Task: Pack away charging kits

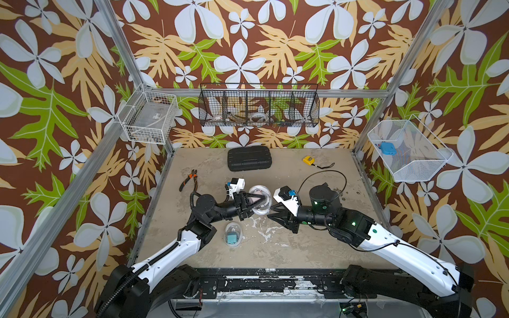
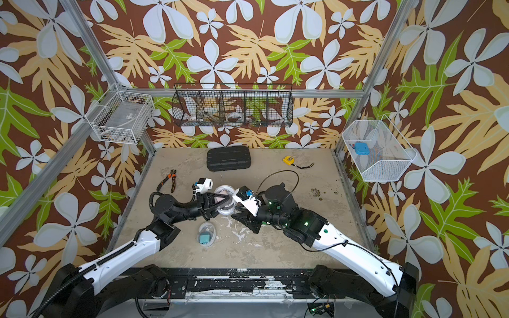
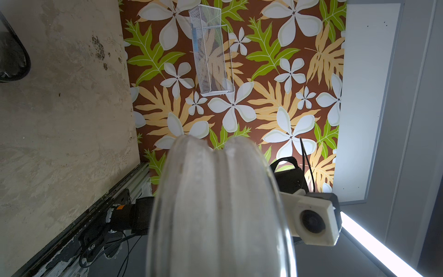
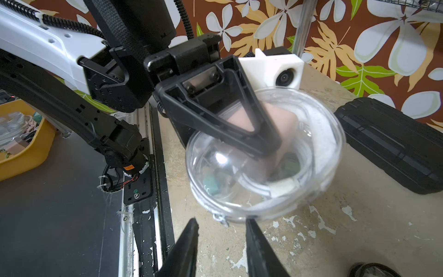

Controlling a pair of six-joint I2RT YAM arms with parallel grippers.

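A clear round tub (image 4: 318,184) with a white cable (image 4: 300,154) and a pale pinkish block (image 4: 283,122) inside is held above the table in my left gripper (image 1: 260,201). One black finger (image 4: 265,138) of that gripper lies across the tub in the right wrist view. The tub (image 3: 221,217) hides the left fingers in the left wrist view. My right gripper has its fingers parted just below the tub's near rim, with nothing clearly between them. A second clear tub (image 1: 233,229) with a teal block (image 1: 231,238) lies on the table nearer the front.
A black case (image 1: 249,158) lies at the back. Orange-handled pliers (image 1: 188,180) are on the left, and a yellow tape measure (image 1: 308,160) at the back right. Wire baskets (image 1: 258,107) hang on the back wall; a white mesh basket (image 1: 418,170) hangs right. A black cable loops in the air from the right arm, and small dark marks are on the table by the arm.
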